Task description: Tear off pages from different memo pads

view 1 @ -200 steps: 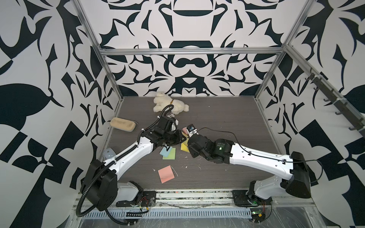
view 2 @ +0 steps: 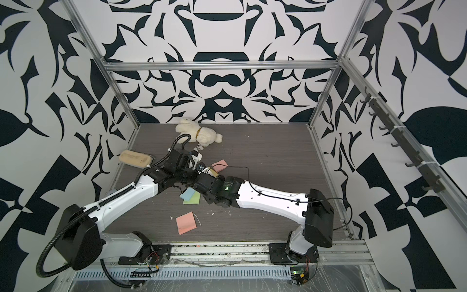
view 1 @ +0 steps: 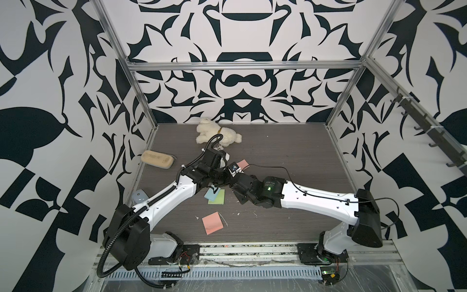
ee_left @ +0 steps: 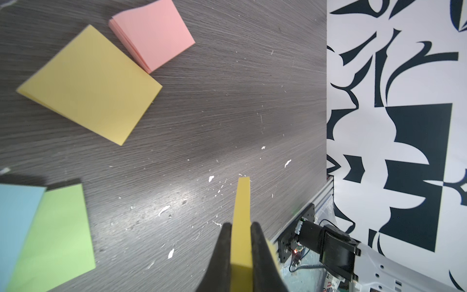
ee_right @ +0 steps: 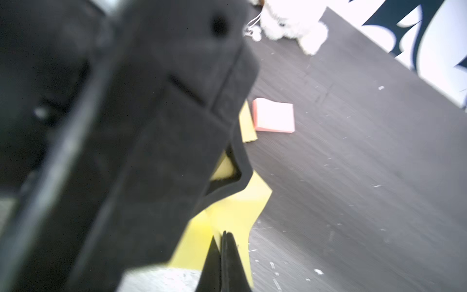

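In the left wrist view, my left gripper is shut on a yellow memo pad [ee_left: 242,204], seen edge-on above the table. The right wrist view shows the face of this yellow memo pad [ee_right: 243,202], partly behind the black left gripper, with a crease by my right fingertips. There my right gripper is shut against the yellow paper; whether a thin page is pinched cannot be made out. On the table lie another yellow pad [ee_left: 97,85], a pink pad [ee_left: 155,31], a blue pad [ee_left: 17,209] and a green one [ee_left: 58,233].
A salmon sheet [view 1: 212,223] lies near the front edge. Toward the back sits a white plush toy [view 1: 216,132], and a tan oblong block [view 1: 157,159] rests at the left. Both arms meet mid-table. The right half of the table [view 1: 301,150] is clear.
My right arm has moved left, bringing its gripper up against the left one and covering the yellow paper from above. The left arm has stayed put.
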